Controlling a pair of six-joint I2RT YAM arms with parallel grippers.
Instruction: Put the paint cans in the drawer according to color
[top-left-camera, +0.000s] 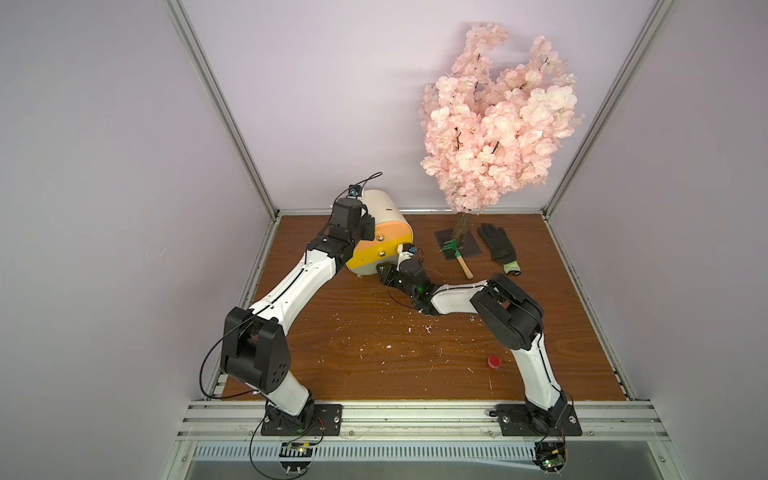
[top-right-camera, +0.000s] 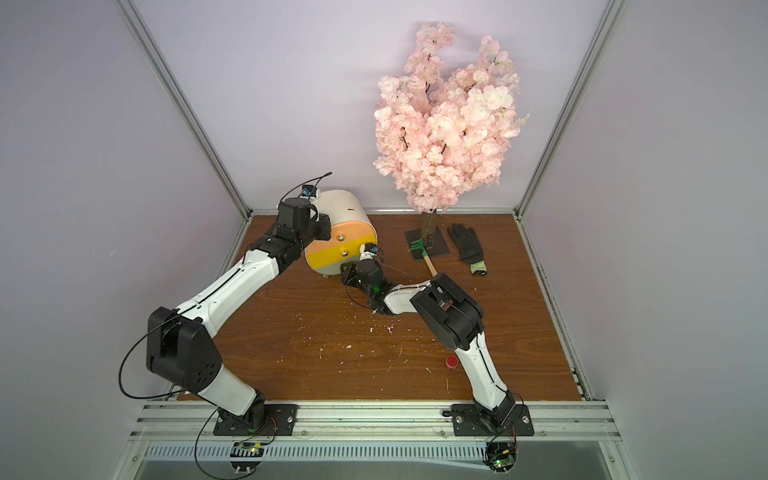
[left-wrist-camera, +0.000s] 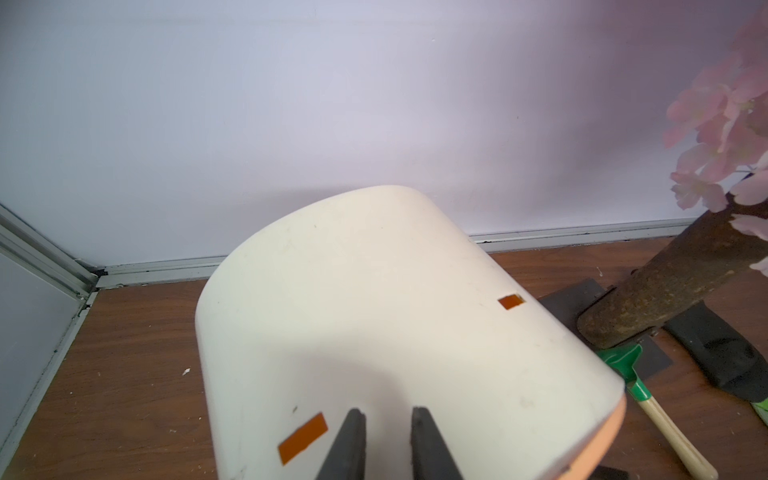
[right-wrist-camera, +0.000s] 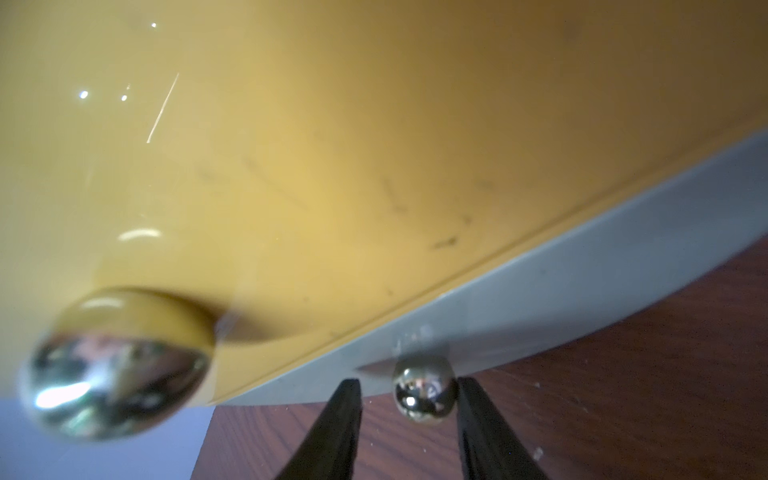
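A rounded cream cabinet (top-left-camera: 382, 205) has orange, yellow and grey drawers with silver knobs. My right gripper is part open around the lower knob (right-wrist-camera: 422, 382) of the grey drawer (right-wrist-camera: 552, 288), its right finger very close to it. My left gripper is over the cream top in the left wrist view; its blurred fingertips stand apart, and what, if anything, they grip is unclear. A small red can (top-left-camera: 494, 361) stands on the front right of the table.
A blossom tree (top-left-camera: 500, 120) stands at the back right, with a green-headed tool (top-left-camera: 464, 264) and dark glove (top-left-camera: 497, 244) by it. The front middle of the table (top-left-camera: 352, 352) holds only small scraps.
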